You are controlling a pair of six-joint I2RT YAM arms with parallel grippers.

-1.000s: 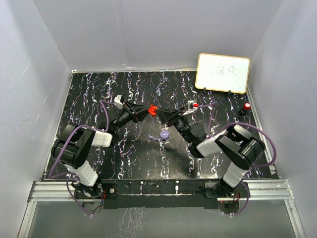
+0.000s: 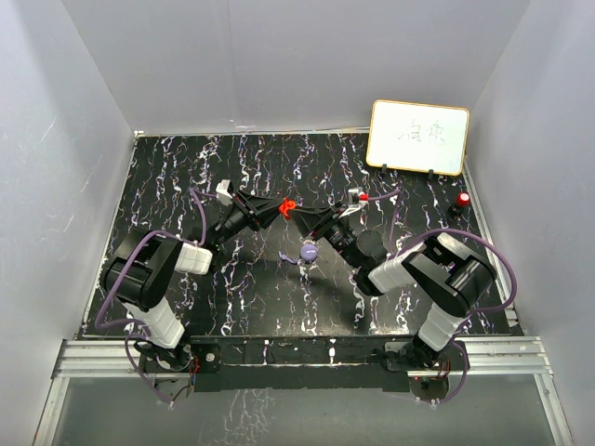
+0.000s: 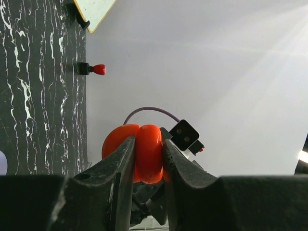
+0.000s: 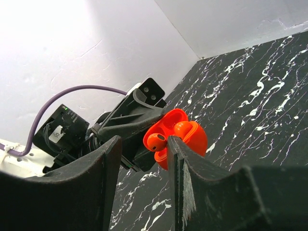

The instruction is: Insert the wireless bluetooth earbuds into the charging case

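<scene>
The small orange-red charging case (image 2: 286, 207) is up off the table between the two arms, with my left gripper shut on it. In the right wrist view the case (image 4: 199, 140) stands open, its rounded lid and hollow facing me. One orange earbud (image 4: 156, 142) shows at the near side of the case; whether it is fully seated is not clear. My right gripper has its fingers apart close before the case. That earbud appears in the gap near one fingertip (image 4: 174, 144); I cannot tell if they touch.
A lilac round case lies (image 2: 309, 252) with two loose lilac earbuds beside it on the dark marbled table below the grippers. A whiteboard (image 2: 417, 137) stands at the back right, a red-capped item (image 2: 462, 200) near the right wall. Clear table lies around.
Over the last second the right gripper has shifted very slightly at the case. The left arm and the case look almost still.
</scene>
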